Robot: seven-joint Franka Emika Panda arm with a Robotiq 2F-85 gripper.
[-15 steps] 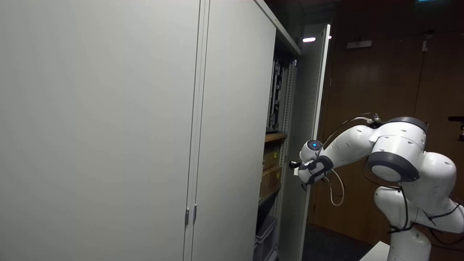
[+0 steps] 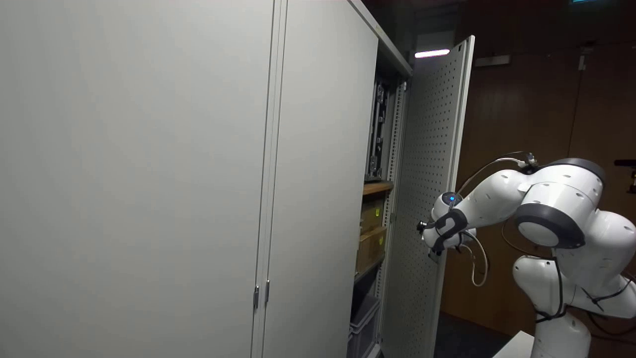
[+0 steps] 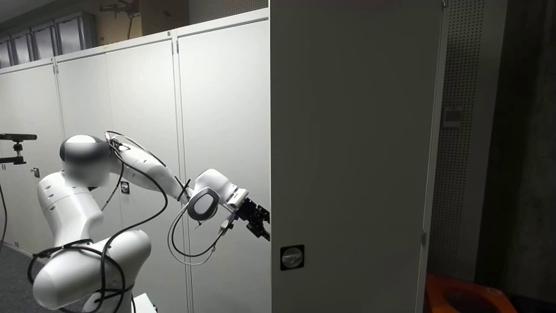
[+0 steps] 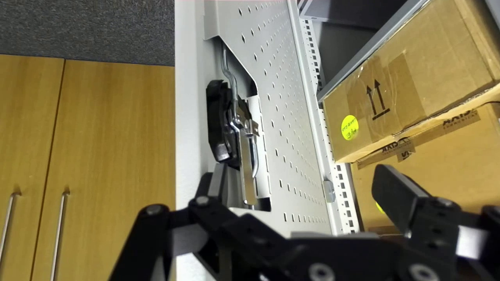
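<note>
A tall cabinet door (image 2: 430, 149) stands swung outward, its perforated inner face showing. In the wrist view that door (image 4: 286, 140) runs between and beyond my fingers, with a black and metal lock mechanism (image 4: 234, 126) in a recess near its edge. My gripper is open. The left fingertip (image 4: 216, 180) overlaps the door's edge strip just below the lock; whether it touches cannot be told. The right fingertip (image 4: 391, 182) appears in front of the cardboard boxes. In exterior view 2 the door's outer face (image 3: 354, 130) hides the tips of the black gripper (image 3: 258, 221).
Inside the cabinet are a cardboard box (image 4: 412, 79) with a yellow sticker, another box below, and grey bins (image 2: 363, 328). Closed cabinet doors (image 2: 322, 149) stand to the left. Wooden doors (image 4: 108, 140) are beyond the open door. An orange object (image 3: 466, 294) lies low at right.
In exterior view 1 the door has swung farther outward, to the right, showing more of its perforated face. My arm has moved right along with it.
</note>
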